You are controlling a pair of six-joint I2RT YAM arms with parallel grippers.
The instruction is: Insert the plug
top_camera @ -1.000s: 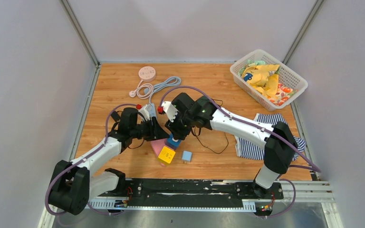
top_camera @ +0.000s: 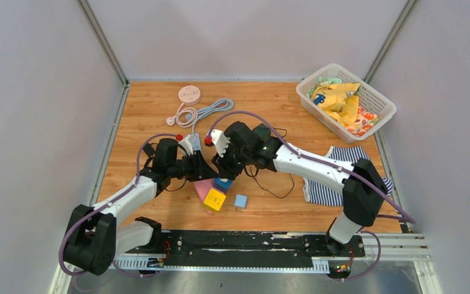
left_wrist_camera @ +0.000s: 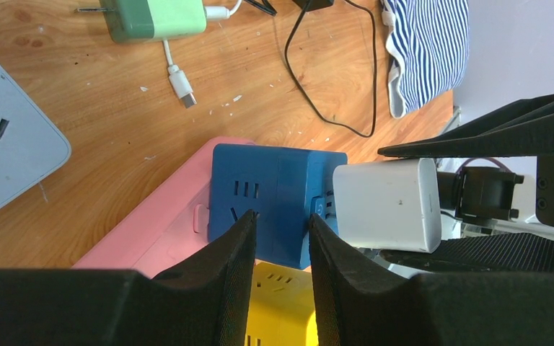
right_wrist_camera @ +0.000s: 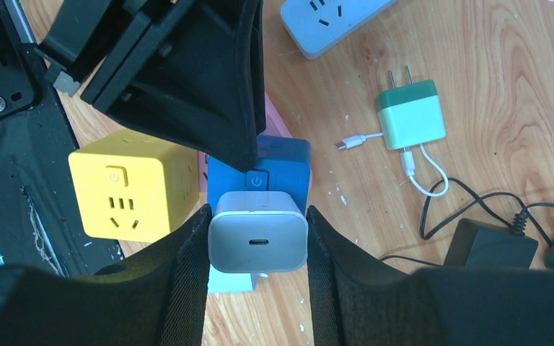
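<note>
A blue cube socket (left_wrist_camera: 256, 198) sits on the pink strip (left_wrist_camera: 151, 209), a yellow cube socket (right_wrist_camera: 133, 187) beside it. My right gripper is shut on a white charger plug (right_wrist_camera: 257, 238), held against the blue cube's side with the power button; whether its prongs are inside is hidden. My left gripper is at the blue cube; in the left wrist view its fingertips are slightly apart in front of that cube, and I cannot tell whether they grip it.
A pale-blue power strip (right_wrist_camera: 332, 18), a green charger (right_wrist_camera: 411, 115), black adapters (right_wrist_camera: 490, 245) and cables lie around. A striped cloth (top_camera: 323, 190) and a basket of fabric items (top_camera: 306, 92) are at the right.
The right arm has shifted very slightly at the blue cube; otherwise little visible has changed.
</note>
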